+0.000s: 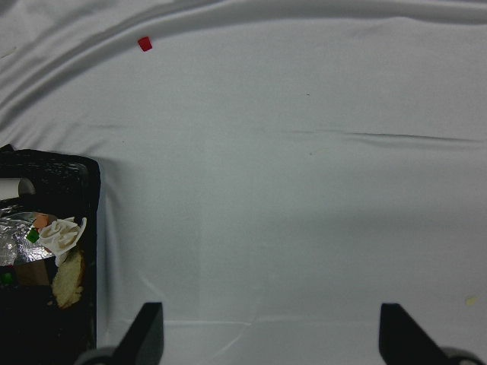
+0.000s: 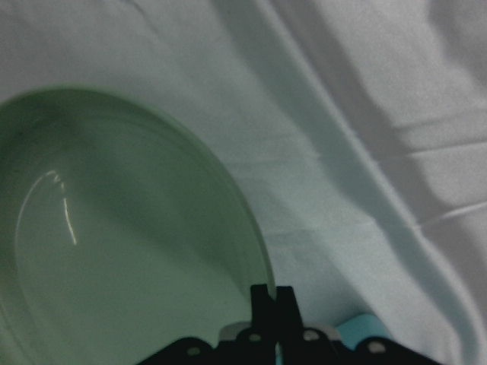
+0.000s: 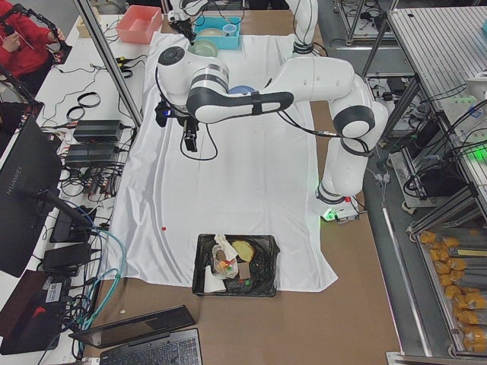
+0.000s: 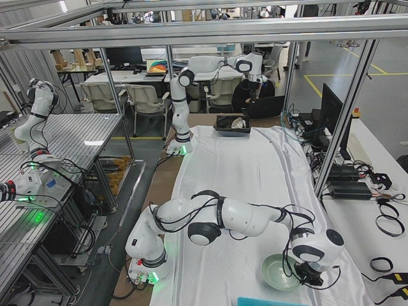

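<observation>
My right gripper is shut at the rim of a pale green bowl (image 2: 129, 228); the rim seems to run between its fingertips. In the camera right view that bowl (image 4: 274, 273) sits under the right wrist at the near end of the white cloth. My left gripper is open high over bare cloth, empty. A black tray (image 3: 236, 285) of scraps, with foil, crumpled paper, bread and small coloured bits, stands at the other end of the cloth. A small red piece (image 1: 144, 43) lies apart from it.
A blue bin (image 3: 228, 42) stands behind the green bowl. A blue round item (image 3: 242, 90) is partly hidden by the left arm. A laptop (image 3: 152, 350) sits beyond the tray. The middle of the cloth is clear.
</observation>
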